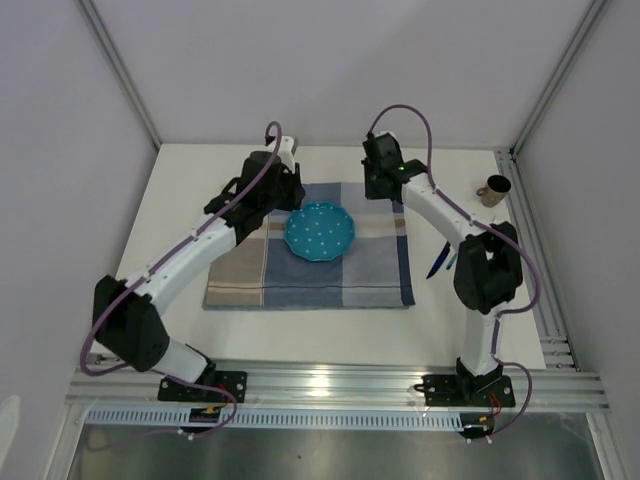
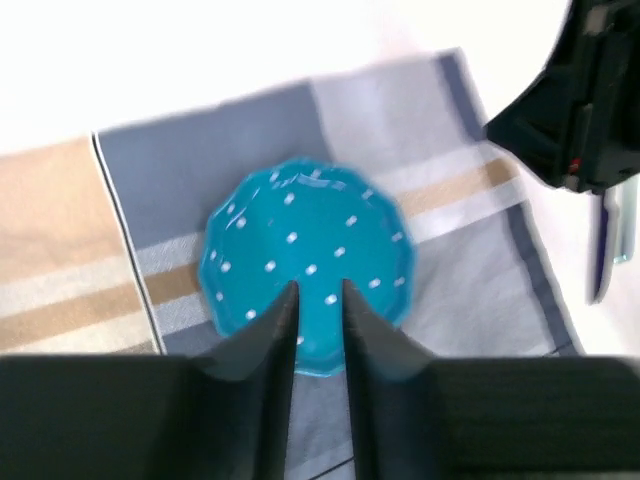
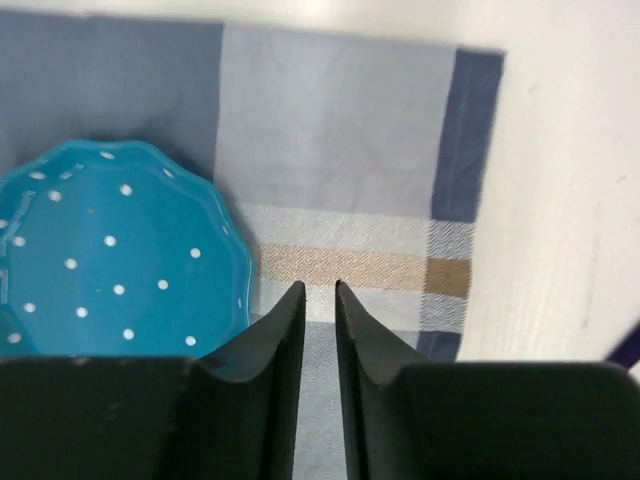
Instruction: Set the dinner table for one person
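A teal dotted plate (image 1: 319, 232) rests near the middle of the checked placemat (image 1: 372, 285), seen in all three views. My left gripper (image 1: 293, 205) is raised over the placemat at the plate's upper left; in its wrist view the fingertips (image 2: 318, 292) are slightly apart with nothing between. My right gripper (image 1: 372, 190) is above the placemat's back right, beside the plate; its fingertips (image 3: 320, 294) are also slightly apart and empty. A dark blue knife (image 1: 437, 260) and a thinner teal utensil (image 1: 451, 262) lie to the right of the placemat.
A brown mug (image 1: 493, 191) stands at the table's back right. The white tabletop (image 1: 350, 340) is clear at the front and left. Walls surround the back and sides.
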